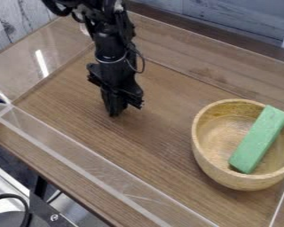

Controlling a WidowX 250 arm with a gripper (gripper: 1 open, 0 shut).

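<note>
The black robot arm reaches down from the top left, its gripper (114, 105) low over the wooden table (132, 168), left of centre. The fingertips are dark and small; nothing shows between them, and the gripper looks shut. A wooden bowl (212, 133) sits at the right with a green block (261, 138) inside, lying tilted against its rim. The gripper is well to the left of the bowl, apart from it.
A small white object stands at the back left, partly behind the arm. Black cables lie at the bottom left corner, and something blue is at the left edge. The middle and front of the table are clear.
</note>
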